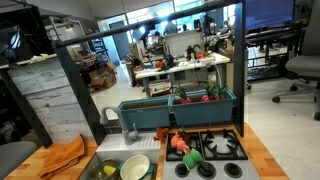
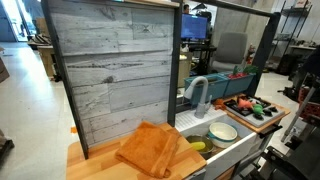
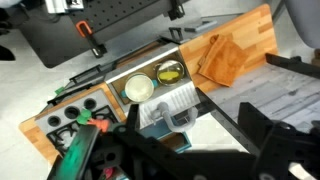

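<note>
In the wrist view my gripper hangs open high above the counter, its dark fingers spread apart and nothing seen between them. An orange cloth [image 2: 149, 149] lies rumpled on the wooden worktop at one end. The sink beside it holds a white bowl [image 1: 135, 167] and a metal pot with something yellow [image 3: 170, 74] in it. A red toy [image 1: 179, 143] and a green toy [image 1: 192, 158] rest on the black stove [image 1: 222, 147]. Neither exterior view shows the gripper's fingertips.
A grey faucet [image 2: 198, 92] rises behind the sink. Teal bins [image 1: 146, 112] with red and green items stand along the back. Black posts and a plank wall [image 2: 120, 70] frame the counter. Bare wood [image 1: 262, 158] shows beyond the stove.
</note>
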